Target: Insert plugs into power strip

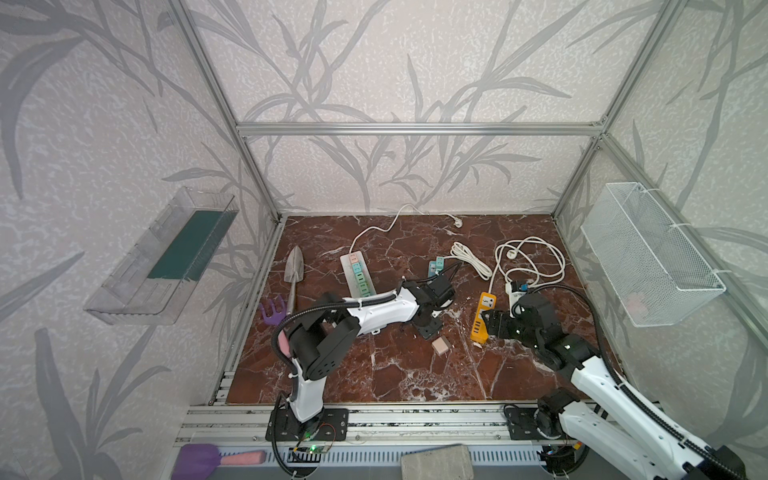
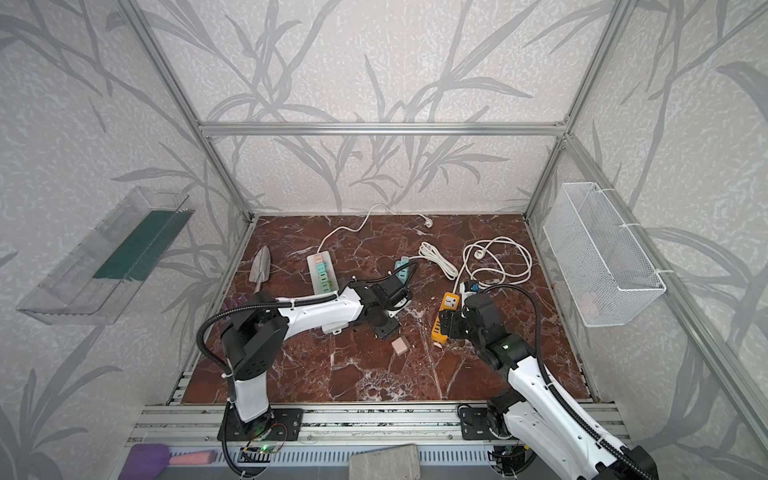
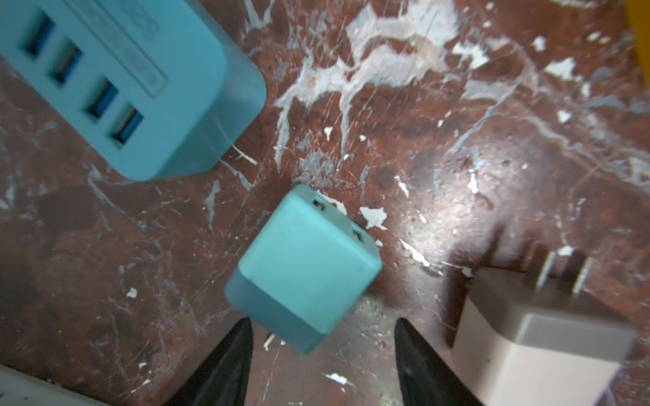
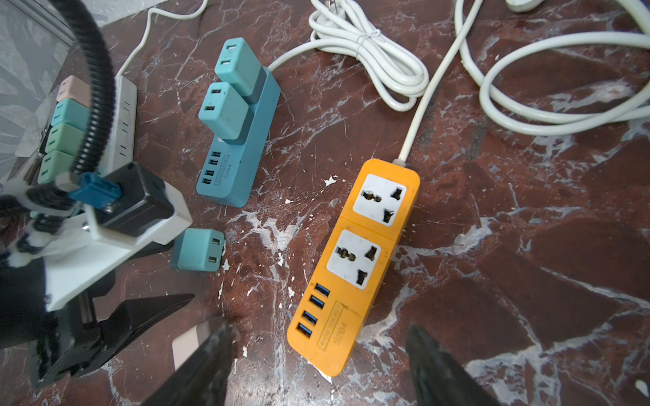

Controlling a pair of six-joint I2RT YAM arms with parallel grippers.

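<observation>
A loose teal charger plug lies between a teal power strip and a white plug with prongs up. My left gripper hangs over the teal plug with fingers apart, nothing gripped. The teal strip carries two teal plugs. A yellow power strip has both white sockets empty. My right gripper is open at the near end of the yellow strip. A white strip at left carries several coloured plugs.
Coiled white cables lie behind the strips. A trowel and purple fork lie at the left edge. Wire baskets hang on both side walls. The front middle of the table is mostly clear.
</observation>
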